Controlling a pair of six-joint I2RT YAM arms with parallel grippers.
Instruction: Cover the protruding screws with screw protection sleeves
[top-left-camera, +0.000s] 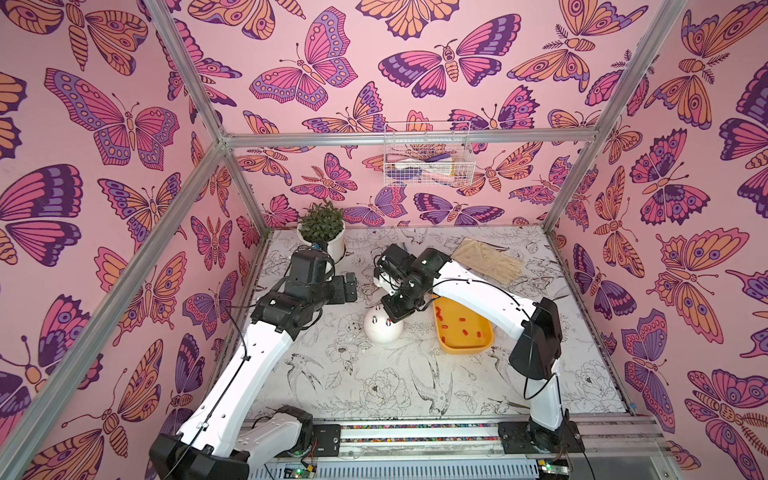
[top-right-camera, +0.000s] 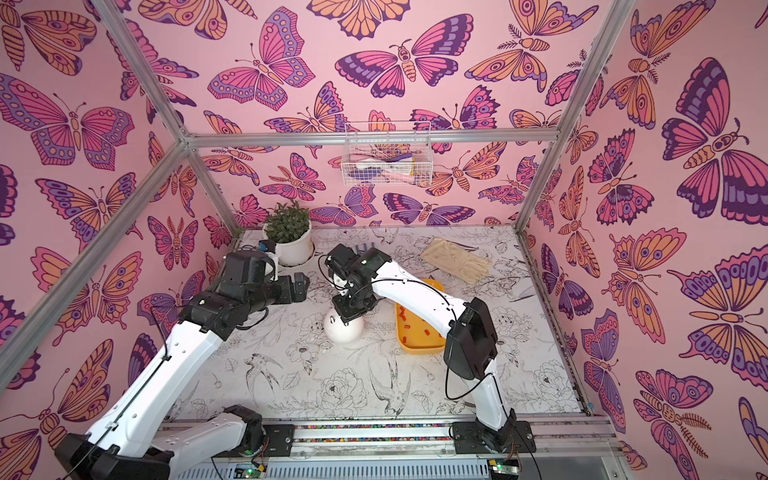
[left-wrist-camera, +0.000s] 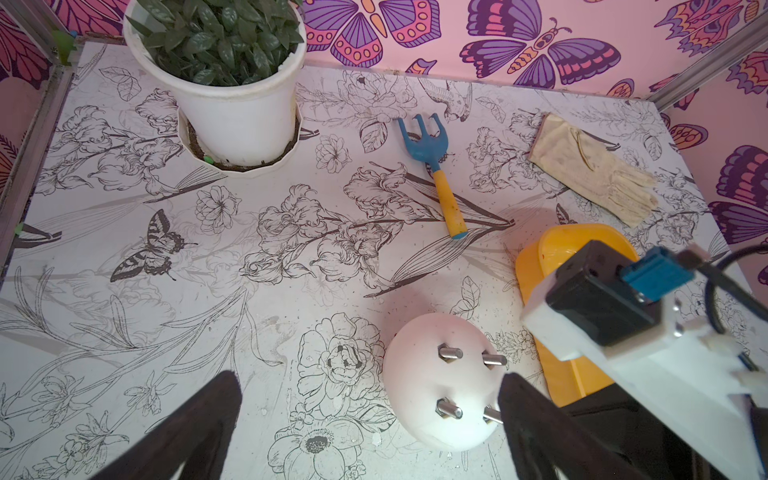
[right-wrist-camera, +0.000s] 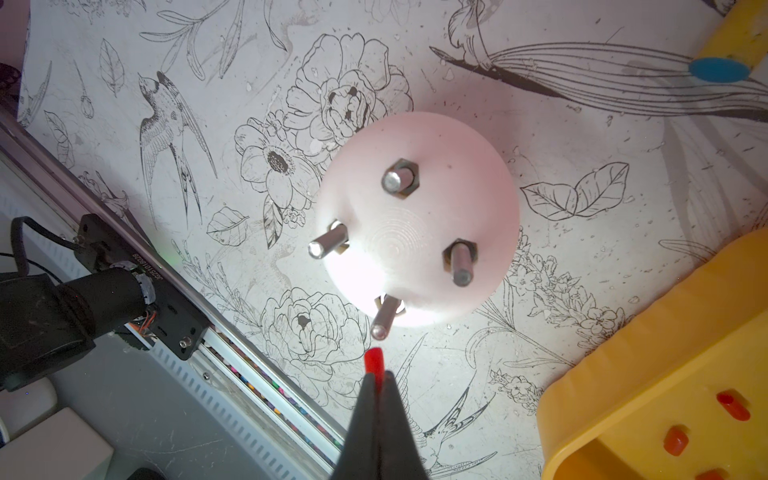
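Note:
In the right wrist view, a white dome (right-wrist-camera: 416, 216) on the table bears several bare metal screws, one of them the near screw (right-wrist-camera: 385, 317) pointing towards my fingers. My right gripper is shut on a red sleeve (right-wrist-camera: 373, 360) that sticks out beyond its fingertips. The sleeve's tip appears just short of that screw's end, with a small gap between them in this view. More red sleeves (right-wrist-camera: 676, 441) lie in the yellow tray (right-wrist-camera: 572, 424). My left gripper (top-left-camera: 347, 288) stands open and empty above the table, left of the dome; its dark fingers (left-wrist-camera: 188, 424) are spread wide.
A potted plant (left-wrist-camera: 232, 112) stands at the back left. A blue hand fork (left-wrist-camera: 436, 168) with a yellow handle and beige gloves (left-wrist-camera: 592, 168) lie at the back. Free table stretches left of and in front of the dome.

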